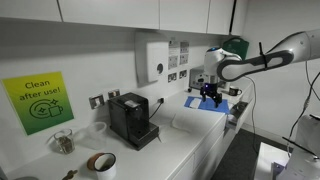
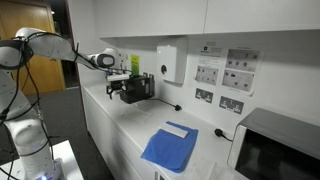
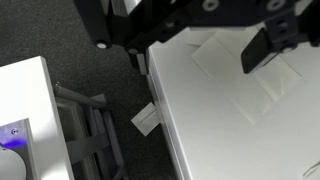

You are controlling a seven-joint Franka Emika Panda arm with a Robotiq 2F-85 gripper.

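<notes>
My gripper is open above the white counter's front edge, with nothing between its widely parted fingers. Below them in the wrist view, a clear, flat, plastic-like sheet or bag (image 3: 245,78) lies on the counter. A faint translucent patch (image 1: 183,124) shows on the counter in exterior view 1, probably the same item. In that view the gripper (image 1: 211,97) appears in front of the blue cloth (image 1: 194,102); exterior view 2 shows the cloth (image 2: 172,153) well apart from the gripper (image 2: 118,93). A pale strip (image 2: 177,130) rests on the cloth.
A black coffee machine (image 1: 133,120), a mug (image 1: 104,166) and a glass jar (image 1: 64,141) stand along the counter. A microwave (image 2: 277,145) is at the other end. White paper (image 3: 146,119) lies on the dark floor. Cabinets (image 1: 120,12) hang overhead.
</notes>
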